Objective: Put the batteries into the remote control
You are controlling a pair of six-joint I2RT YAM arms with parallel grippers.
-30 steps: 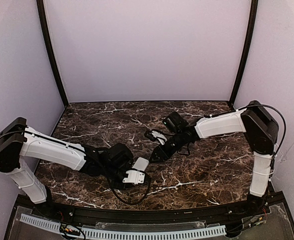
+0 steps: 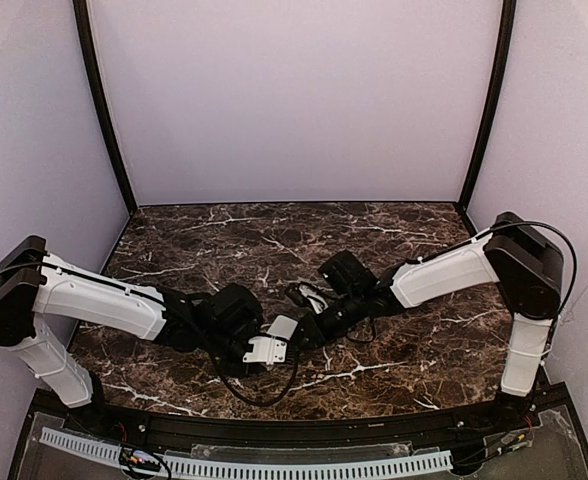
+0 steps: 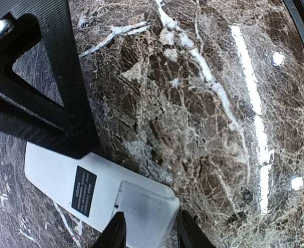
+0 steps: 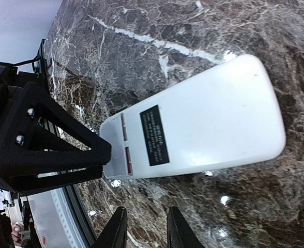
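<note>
The white remote control (image 4: pixel 209 113) is up off the marble table, its back showing, with a dark label and, at one end, the battery section, where a thin reddish strip shows in the right wrist view. My left gripper has its fingertips at that end, on its edge; they grip it. My right gripper hangs beside the remote's long side, fingertips a little apart with nothing visible between them. In the top view both grippers meet over the remote (image 2: pixel 282 326), partly hiding it. No loose batteries can be made out.
The dark marble table (image 2: pixel 204 240) is clear at the back and sides. The black arm parts crowd the front middle, with cables looping beside them. Walls bound the workspace at left, back and right.
My right gripper has moved toward the front of the table, closer to the remote and my left gripper. The left arm has barely moved.
</note>
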